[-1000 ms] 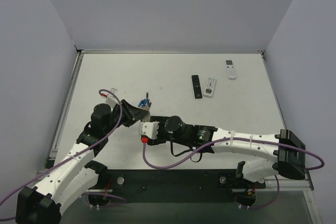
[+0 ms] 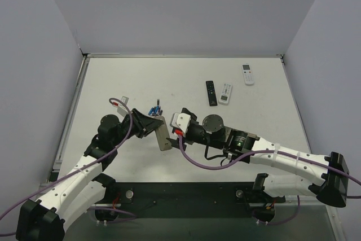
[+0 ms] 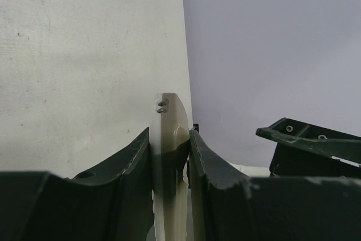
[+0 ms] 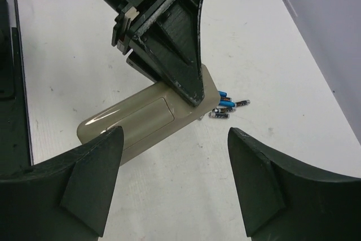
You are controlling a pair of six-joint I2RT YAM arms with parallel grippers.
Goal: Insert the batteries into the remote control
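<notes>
A beige-grey remote (image 2: 163, 136) (image 4: 138, 125) is held at its upper end by my left gripper (image 2: 155, 123), which is shut on it; a rectangular panel shows on its face in the right wrist view. Just to the right, my right gripper (image 2: 182, 130) stands open, its two fingers apart with nothing gripped between them. Behind the remote, several loose batteries (image 2: 154, 109) (image 4: 227, 104), some blue and some dark, lie on the white table.
A black remote (image 2: 211, 92) and two white remotes (image 2: 225, 93) (image 2: 247, 74) lie at the back right of the table. Walls enclose the table at the back and both sides. The table's back half is mostly clear.
My right gripper has moved to the right and a little toward the back, away from the held remote, uncovering more of it. My left gripper has stayed about in place.
</notes>
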